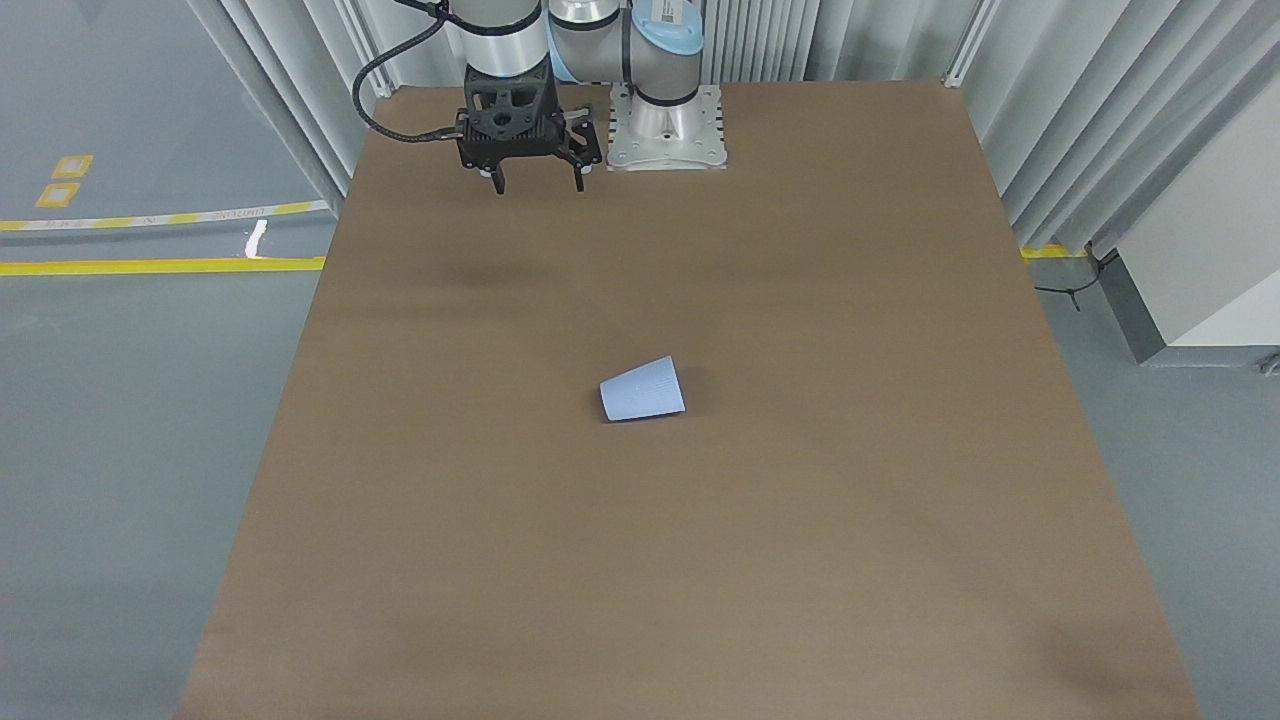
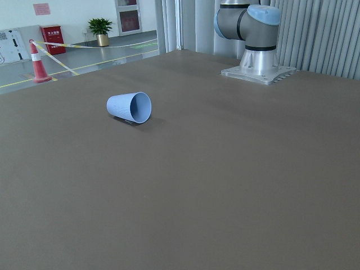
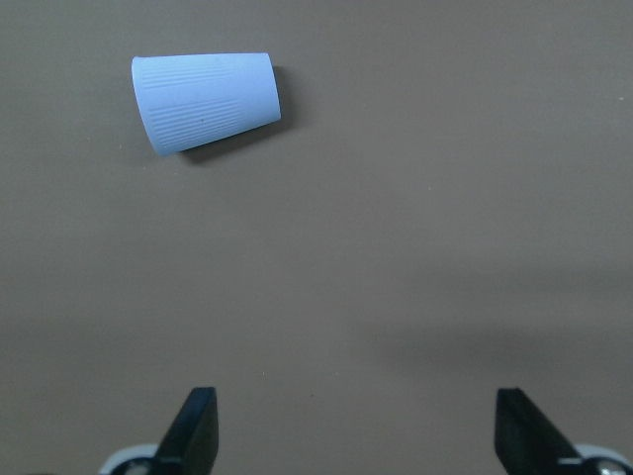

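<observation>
A light blue ribbed cup (image 1: 642,390) lies on its side near the middle of the brown table (image 1: 780,540); in the left view the cup (image 2: 125,107) shows its open mouth toward the right. My gripper (image 1: 539,184) hangs over the back of the table, behind the cup and apart from it, its fingers open. In the wrist view the cup (image 3: 206,102) sits at the upper left, and the two fingertips of my gripper are wide apart at the bottom with only bare surface between them.
The robot's base plate (image 1: 666,150) is fixed at the back edge of the table. Pale curtains hang behind it. The rest of the tabletop is clear on every side of the cup, with floor beyond the edges.
</observation>
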